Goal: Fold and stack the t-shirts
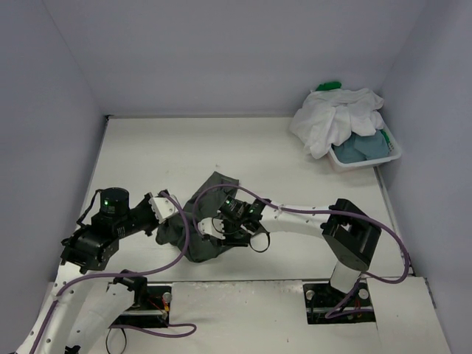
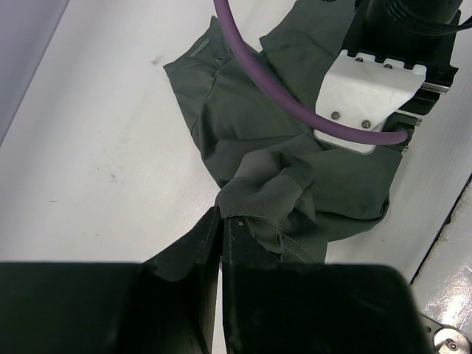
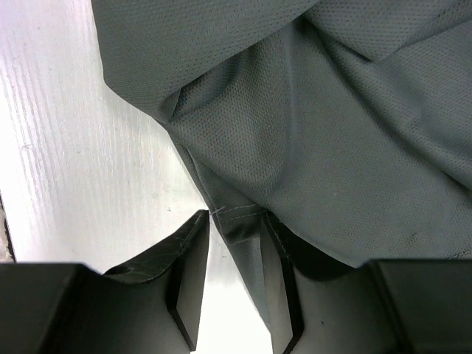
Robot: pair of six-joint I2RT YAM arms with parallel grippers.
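A dark grey-green T-shirt (image 1: 215, 184) lies rumpled near the table's front middle, with a collar corner (image 2: 203, 59) visible in the left wrist view. My left gripper is shut at the shirt's left part, a bunched fold (image 2: 258, 192) of fabric at its fingertips. My right gripper is open low over the shirt, its fingers straddling a stitched edge (image 3: 240, 215) of the cloth. From above, the right arm hides part of the shirt.
A white bin (image 1: 387, 155) at the back right holds blue cloth (image 1: 365, 147), with white cloth (image 1: 332, 118) draped over it. The table's back and left are otherwise bare.
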